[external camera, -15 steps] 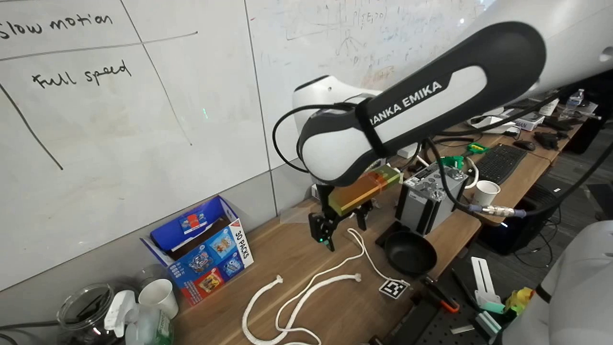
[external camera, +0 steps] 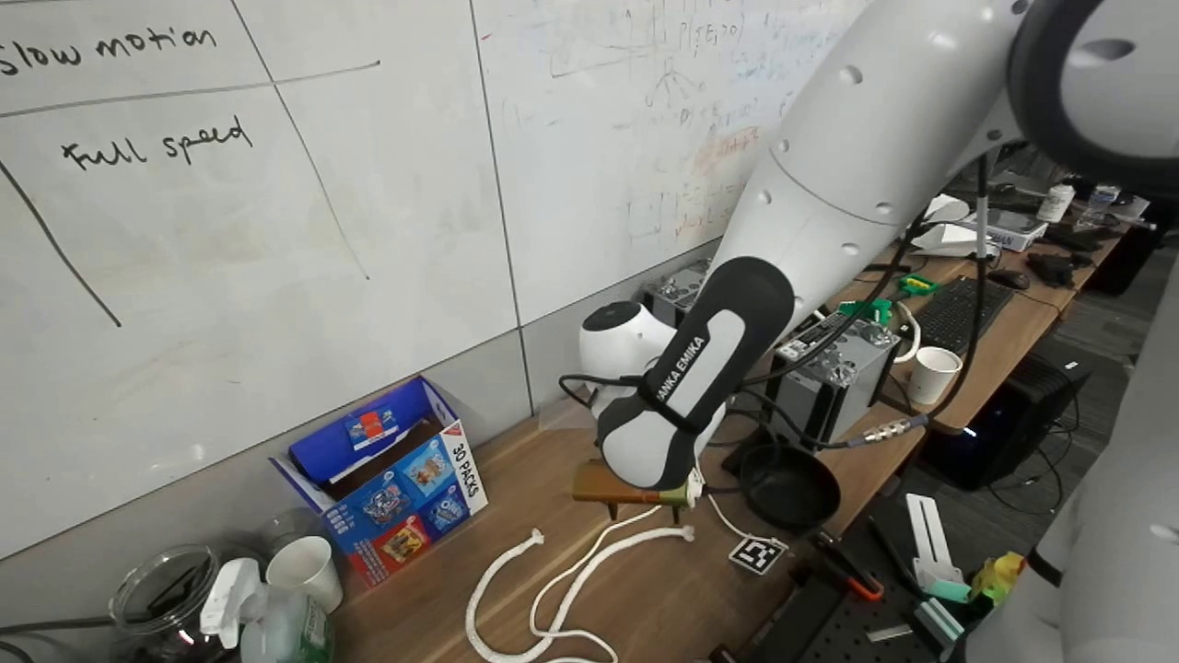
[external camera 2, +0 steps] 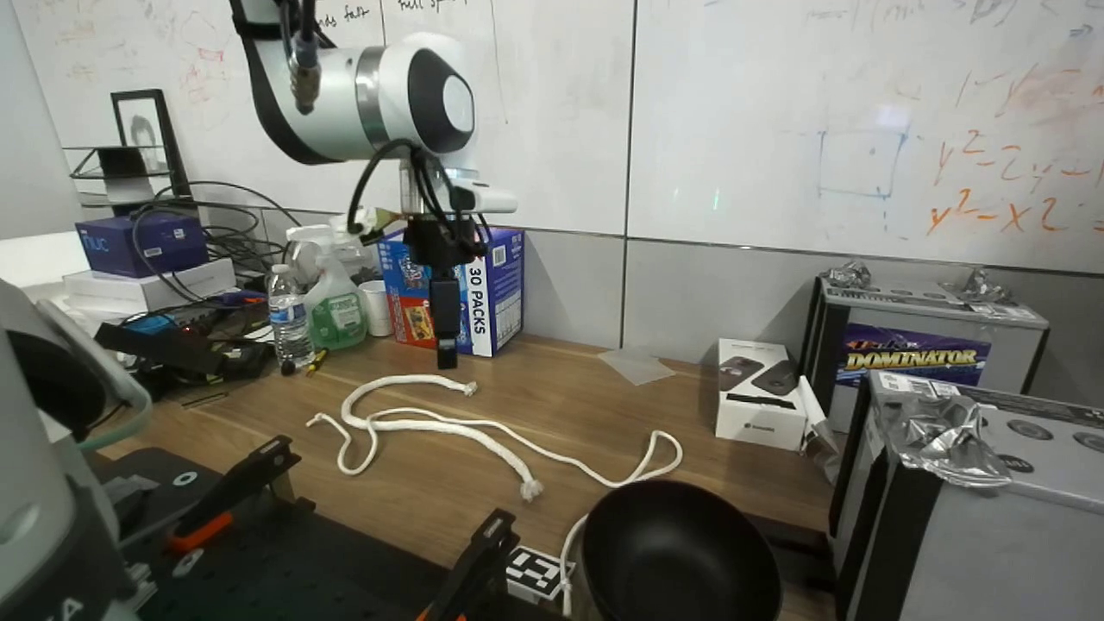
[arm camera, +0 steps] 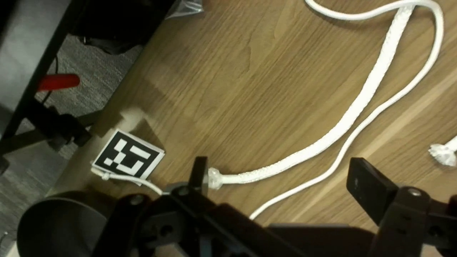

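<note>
A thick white rope [external camera: 477, 613] lies in a curved U on the wooden table, its frayed ends apart. Running alongside and across it is a thinner white cord [external camera 2: 580, 467], which leads to a small black-and-white marker tag [arm camera: 127, 156]. My gripper is open, pointing down above the table. In the wrist view, one finger overlaps the thick rope's frayed end [arm camera: 215, 178], and the thin cord passes between the fingertips farther below. Nothing is held. The second exterior view shows the fingers [external camera 2: 446, 326] in front of the snack box, raised off the table.
A blue snack box [external camera: 389, 510] stands against the whiteboard wall, beside a paper cup [external camera: 306, 571] and a spray bottle [external camera 2: 336, 310]. A black pan [external camera 2: 678, 554] sits near the tag. Grey metal units [external camera 2: 952, 497] occupy one end; bare wood surrounds the rope.
My arm has swung and folded, and the gripper has turned and shifted slightly lower in the first exterior view. The rope, cord and tag look unmoved.
</note>
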